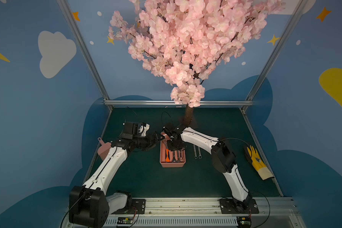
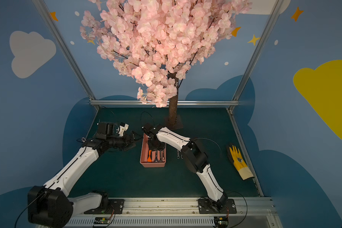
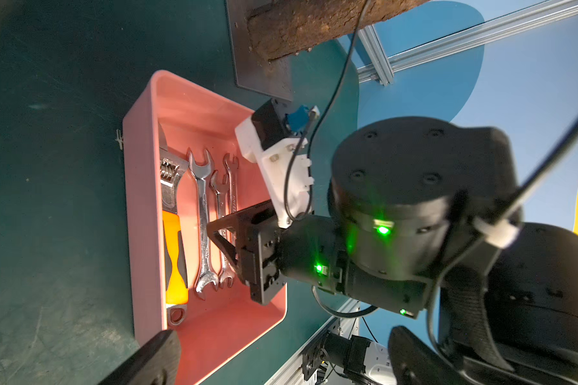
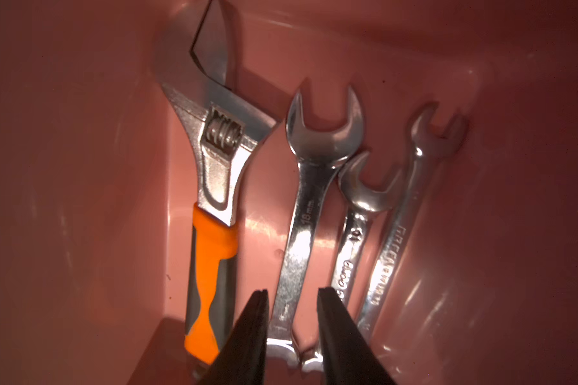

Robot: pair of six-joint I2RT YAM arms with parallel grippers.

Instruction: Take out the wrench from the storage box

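Note:
Inside the pink storage box (image 1: 172,165) lie an adjustable wrench with an orange and black handle (image 4: 205,282) and several silver open-ended wrenches. The largest silver wrench (image 4: 305,218), marked with mm, is in the middle. To its right are a smaller one (image 4: 352,250) and another wrench (image 4: 391,250). My right gripper hangs over the box, open, its fingertips either side of the largest wrench's lower shaft; contact cannot be told. Left of the box my left gripper is open with nothing held.
Two silver wrenches (image 1: 197,152) lie on the table right of the box. A yellow glove (image 1: 259,164) is at the right edge, a pink dustpan (image 1: 103,150) at the left. The tree trunk (image 2: 172,108) stands behind. The front table is clear.

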